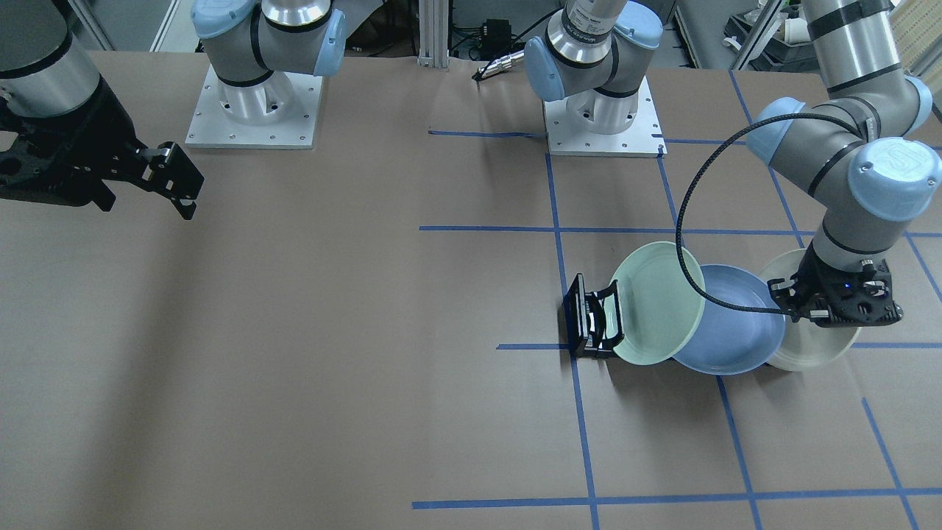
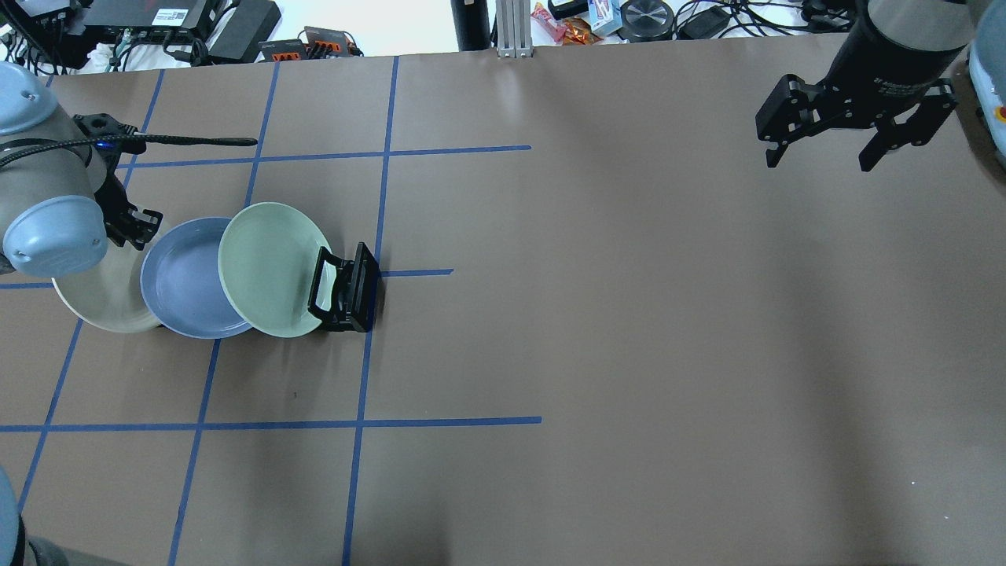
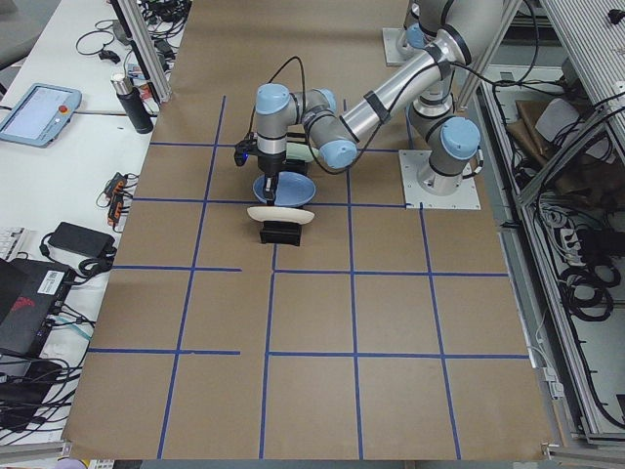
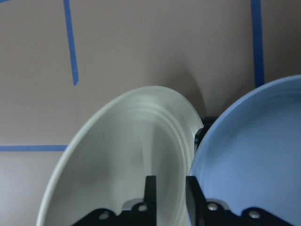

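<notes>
A black rack [image 1: 578, 322] holds a pale green plate [image 1: 653, 300] at its end, with a blue plate [image 1: 728, 322] and a white plate [image 1: 812, 349] in a row beside it, also seen in the top view. My gripper is over the white plate, by the blue plate's edge in the wrist view; its two fingertips stand apart with a gap between them, nothing visible held. In the front view the gripper body hides part of the white plate.
Other arms stand on mounting plates [image 1: 605, 137] at the back, and another gripper [image 2: 853, 118] hangs at top right in the top view. The bare table [image 2: 660, 330] is clear beside the rack.
</notes>
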